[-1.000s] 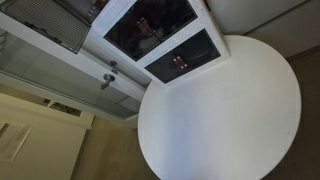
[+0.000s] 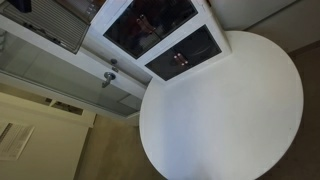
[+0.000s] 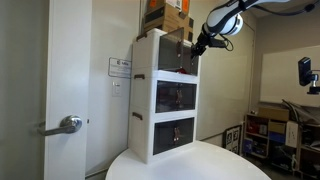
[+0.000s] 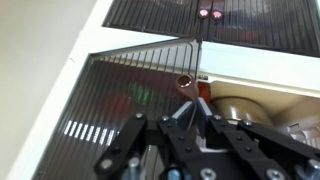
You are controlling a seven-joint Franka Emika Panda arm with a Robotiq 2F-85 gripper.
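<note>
A white cabinet (image 3: 146,96) with three dark, ribbed-door compartments stands on a round white table (image 2: 225,110). Its top door (image 3: 173,50) is swung outward, and my gripper (image 3: 197,48) is up at that compartment. In the wrist view the ribbed door panel (image 4: 110,108) fills the left side, with a copper-coloured knob (image 4: 184,81) near its edge. My gripper is shut on the door's edge, close below the knob; the exact contact is partly hidden. To the right of that edge, the opening shows a rounded metallic object (image 4: 240,110) and something red.
A cardboard box (image 3: 168,20) sits on top of the cabinet. The middle door (image 3: 172,97) and bottom door (image 3: 165,138) are shut. The tabletop is otherwise bare. A white room door with a metal handle (image 3: 68,125) stands to the left.
The top door at the upper left of exterior view 1 has shifted only slightly. That whole view also appears a little displaced. Nothing else visibly differs.
</note>
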